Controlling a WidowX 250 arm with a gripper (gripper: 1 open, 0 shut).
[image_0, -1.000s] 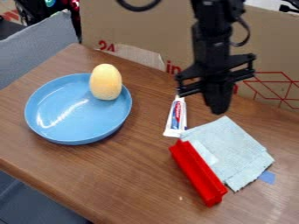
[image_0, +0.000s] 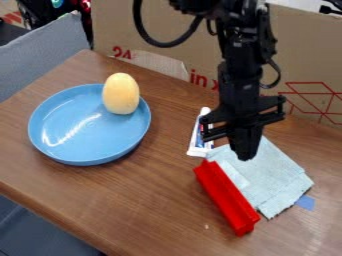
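My black gripper (image_0: 241, 140) is lowered over the upper part of a folded pale cloth (image_0: 274, 185), just right of a white toothpaste tube (image_0: 198, 146); its fingers look shut, with nothing seen between them, though whether they touch the cloth or tube is unclear. A red bar-shaped object (image_0: 226, 199) lies along the cloth's left side. A blue plate (image_0: 80, 138) sits at left, with a yellow egg-shaped object (image_0: 120, 94) on its right part.
The wooden table (image_0: 134, 200) is bare toward the front and middle. A cardboard box (image_0: 181, 40) stands along the back. A grey padded edge (image_0: 38, 55) borders the upper left.
My gripper has moved down and slightly left, now covering part of the toothpaste tube and cloth's top. The objects on the table look unmoved.
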